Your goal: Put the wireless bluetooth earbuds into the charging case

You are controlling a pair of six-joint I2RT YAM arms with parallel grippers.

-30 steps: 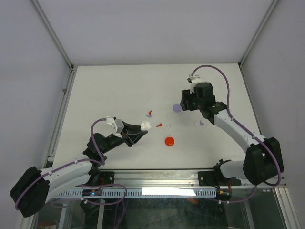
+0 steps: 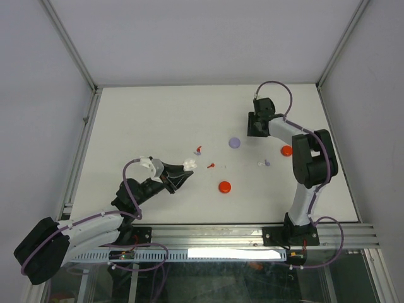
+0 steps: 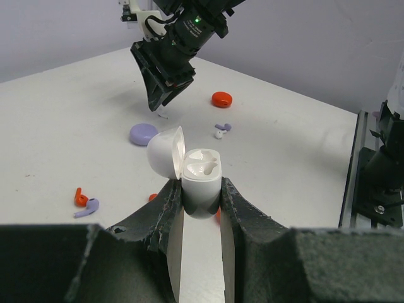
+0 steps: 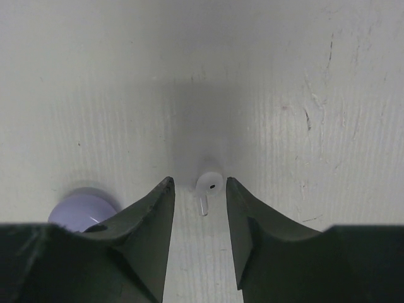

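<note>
A white charging case (image 3: 201, 186) with its lid up is held by my left gripper, which is shut on it at the lower left of the table. My right gripper hangs part open at the back right, above a small white earbud (image 4: 209, 184) that shows between its fingertips from above; whether they touch it cannot be told. A second small white piece (image 3: 219, 134) lies mid-table in the left wrist view, beside a small lavender piece (image 3: 222, 126).
A purple disc (image 2: 234, 142), red discs (image 2: 225, 187) (image 2: 286, 151) and small red and lavender pieces (image 2: 211, 165) lie scattered on the white table (image 2: 145, 113). The back left is clear.
My right arm has moved toward the back of the table and a little to the right, away from the purple disc. The left arm and the case have hardly moved.
</note>
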